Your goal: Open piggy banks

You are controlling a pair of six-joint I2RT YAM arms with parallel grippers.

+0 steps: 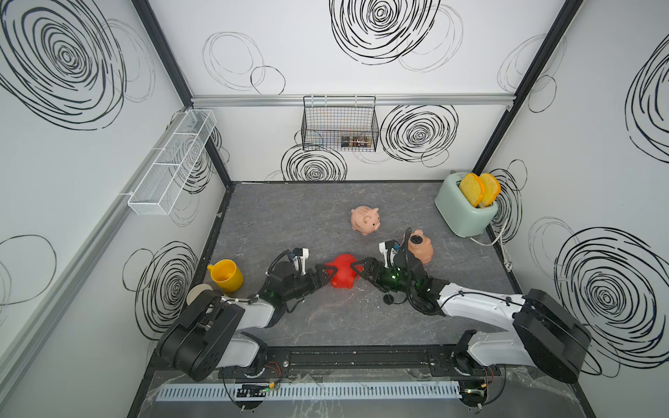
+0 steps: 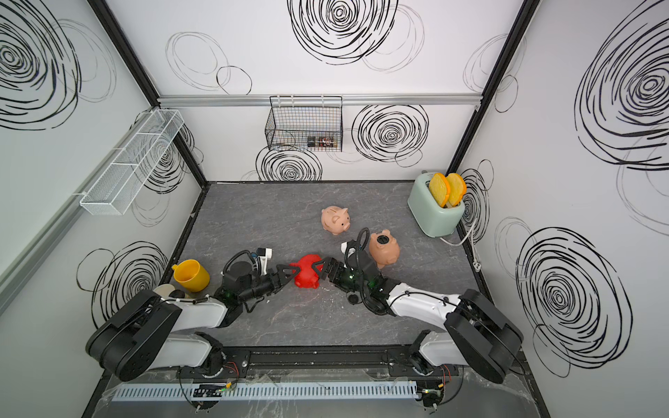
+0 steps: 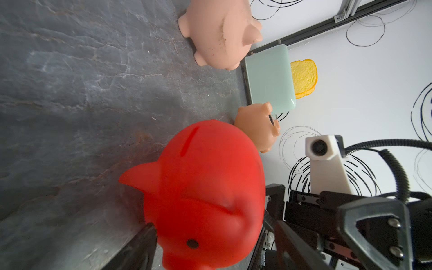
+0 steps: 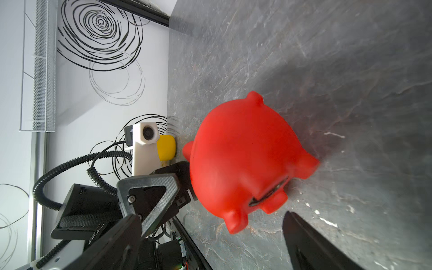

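The red piggy bank (image 1: 343, 271) is between my two grippers at mid-table. My left gripper (image 1: 327, 272) is shut on it; in the left wrist view the fingers (image 3: 139, 249) flank its face. Its dark belly opening (image 4: 269, 193) faces the right wrist camera, with no stopper visible in it. My right gripper (image 1: 361, 266) stands open close to that underside, fingers (image 4: 310, 243) spread wide. Farther back, a pink piggy bank (image 1: 365, 220) stands upright. Another pinkish piggy bank (image 2: 384, 252) is tipped over behind the right gripper, a round dark hole (image 2: 383, 239) showing.
A mint toaster (image 1: 465, 209) with yellow toast slices stands at the back right, its cord along the right edge. At the left edge, a yellow mug (image 1: 225, 276) sits near the left arm. Open tabletop (image 1: 292, 216) lies at the back left.
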